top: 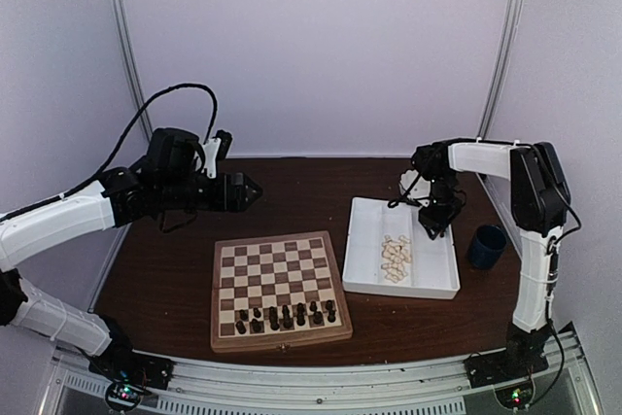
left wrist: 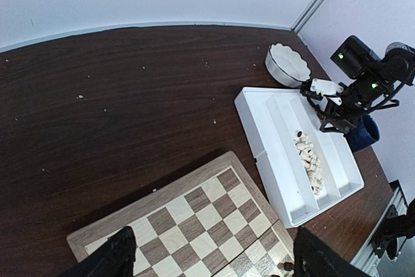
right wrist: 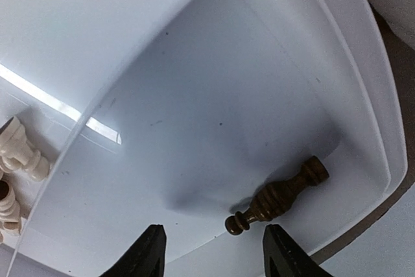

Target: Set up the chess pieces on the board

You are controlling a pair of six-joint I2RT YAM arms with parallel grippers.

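The wooden chessboard (top: 277,274) lies at the front of the table, dark pieces (top: 287,318) standing on its near rows. To its right, a white tray (top: 367,274) holds a heap of pale pieces (top: 396,258) in one compartment. A single dark piece (right wrist: 279,196) lies on its side in another compartment. Over that compartment, my right gripper is open; the dark piece is just beyond its right finger (right wrist: 285,254), not clasped. My left gripper hangs open and empty above the table, behind and left of the board.
A dark blue cup (top: 487,246) stands right of the tray. Behind the tray is a white scalloped bowl (left wrist: 287,65), partly covered by the right arm in the top view. Table space behind the board is bare.
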